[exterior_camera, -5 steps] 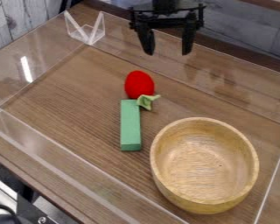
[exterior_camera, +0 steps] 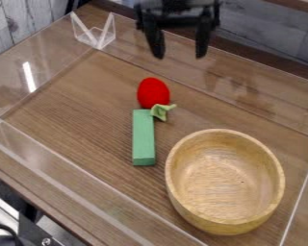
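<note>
My gripper (exterior_camera: 177, 46) hangs blurred at the top centre of the camera view, its two dark fingers pointing down and apart, open, with nothing visible between them. Below it on the wooden table lies a red round object (exterior_camera: 153, 92) with a pale green top (exterior_camera: 162, 110), resembling a strawberry or radish toy. A long green block (exterior_camera: 142, 140) lies just below that. A round yellow bowl (exterior_camera: 221, 181) sits at the lower right.
The wooden table (exterior_camera: 66, 144) is clear on the left and at the upper right. Its edge runs along the lower left, with dark items beyond it in the bottom corner. A pale, faint structure stands at the upper left.
My gripper has moved up slightly since about a second ago and is now blurred. The objects on the table have not moved.
</note>
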